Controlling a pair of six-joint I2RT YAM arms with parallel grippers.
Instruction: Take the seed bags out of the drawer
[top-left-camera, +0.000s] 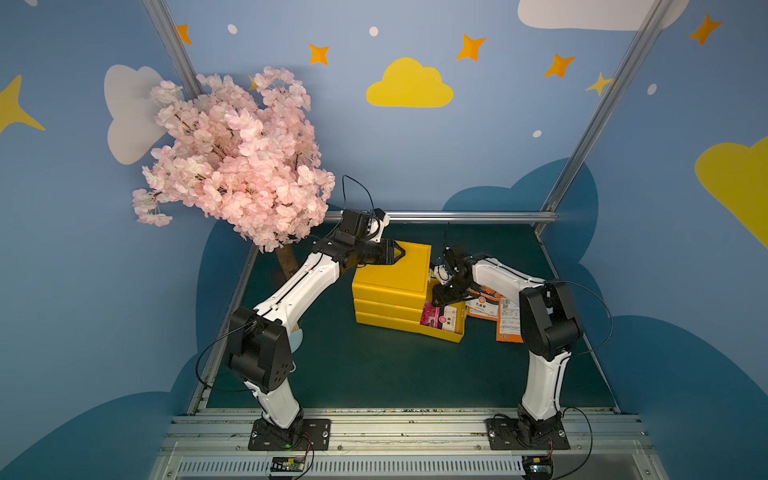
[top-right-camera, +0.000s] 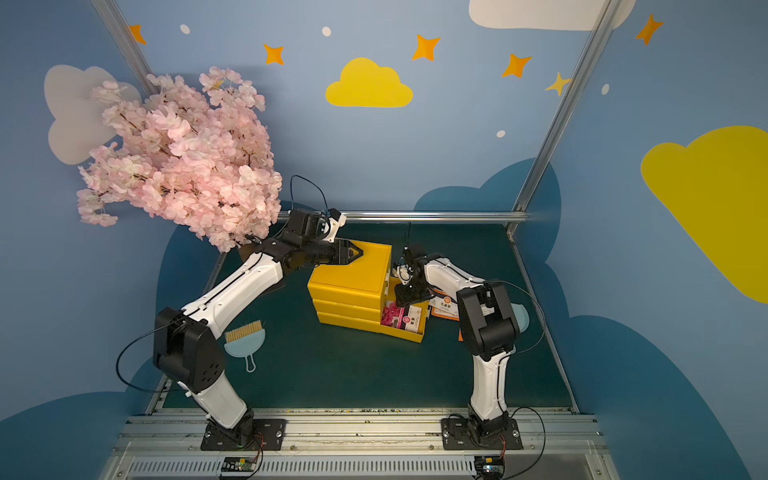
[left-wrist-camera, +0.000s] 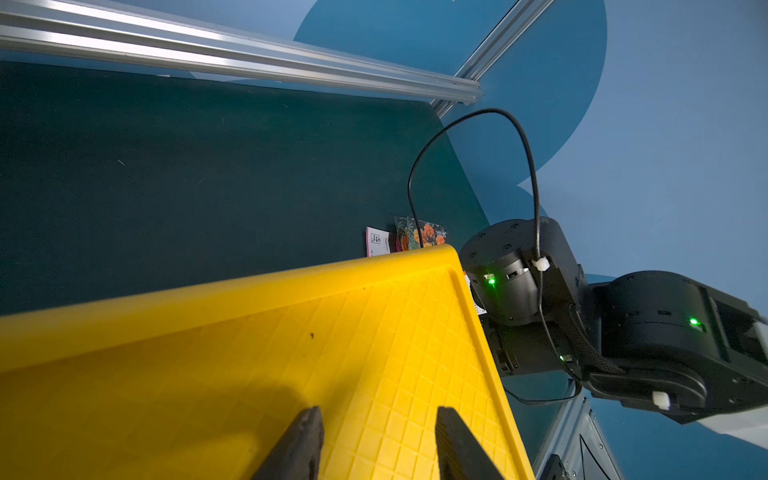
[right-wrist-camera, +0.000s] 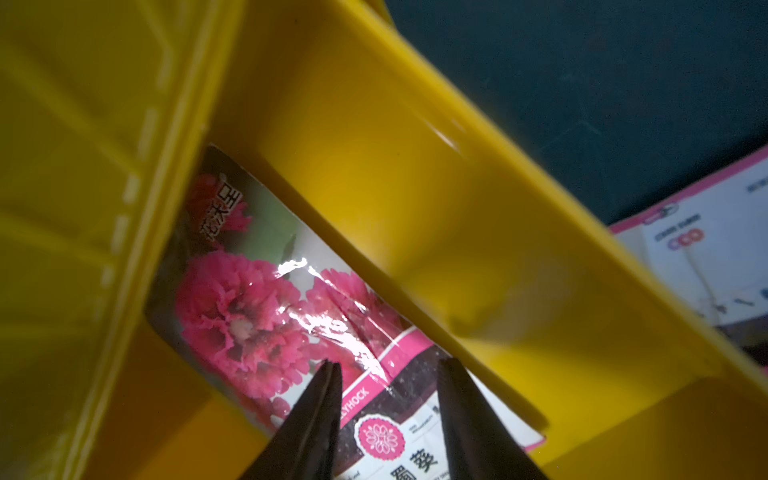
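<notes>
A yellow three-tier drawer box (top-left-camera: 388, 280) has its bottom drawer (top-right-camera: 413, 334) pulled out to the right. Inside lies a seed bag with pink hollyhock flowers (right-wrist-camera: 240, 320), also visible in both top views. My right gripper hangs open just over that bag, nothing visibly held. My left gripper is over the box's yellow top, its fingers apart and empty. More seed bags (top-left-camera: 509, 321) lie on the mat to the right of the drawer, partly hidden by the right arm.
A blossom tree (top-left-camera: 240, 160) stands at the back left. A blue hand brush (top-right-camera: 244, 342) lies on the left of the green mat. The mat's front middle is clear.
</notes>
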